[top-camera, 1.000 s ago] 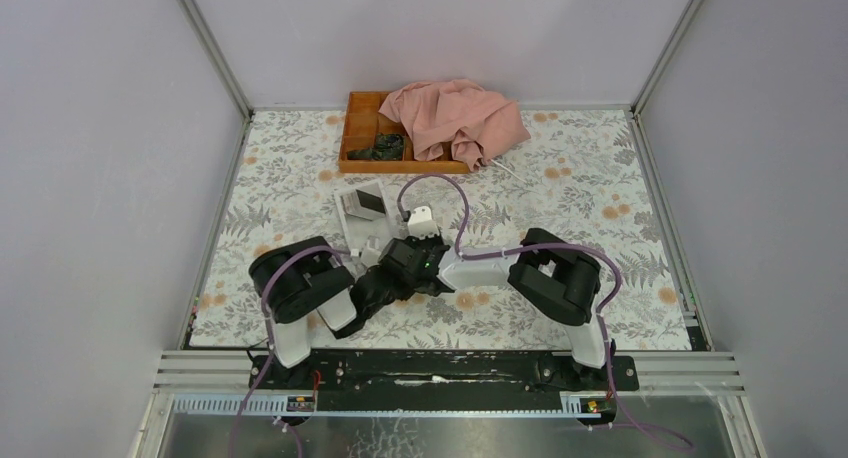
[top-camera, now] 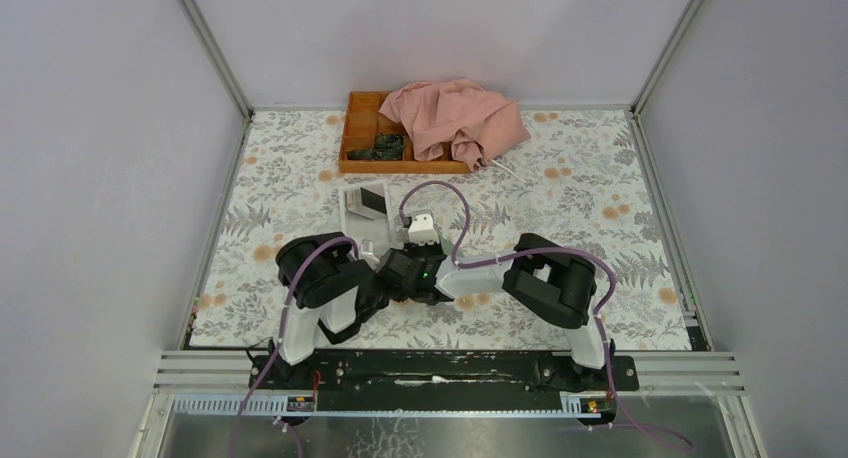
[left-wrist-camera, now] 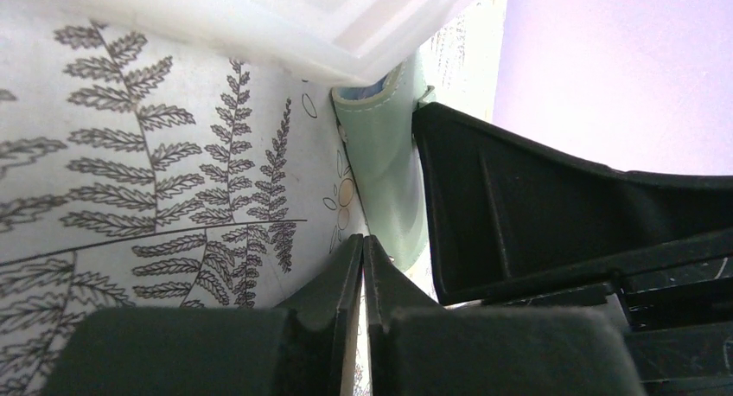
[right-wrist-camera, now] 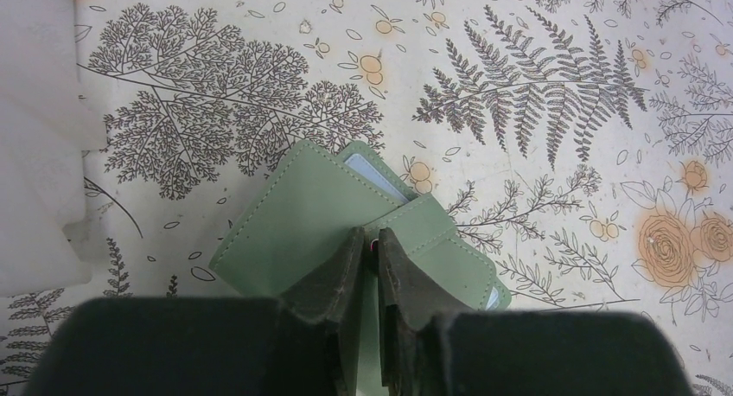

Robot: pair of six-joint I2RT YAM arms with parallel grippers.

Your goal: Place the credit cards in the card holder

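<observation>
The sage-green card holder (right-wrist-camera: 294, 219) with pale stitching fills the lower middle of the right wrist view. A pale blue card (right-wrist-camera: 380, 176) shows along one of its slots. My right gripper is shut on the holder at a fold. In the left wrist view the holder (left-wrist-camera: 385, 167) stands curved on edge, against the right gripper's black finger (left-wrist-camera: 519, 206). My left gripper is shut, its tips in front of the holder's lower part; nothing shows between them. From above, the arms hide most of the holder.
A white tray (top-camera: 343, 218) with a box-like item (top-camera: 368, 200) inside stands close by the left arm and overhangs the left wrist view. Behind it is a wooden compartment box (top-camera: 350, 148) with a pink cloth (top-camera: 455, 118). The table's right side is clear.
The left arm has shifted right and slightly up in the top view. The white tray has turned a little and now sits straighter. The right arm has barely moved.
</observation>
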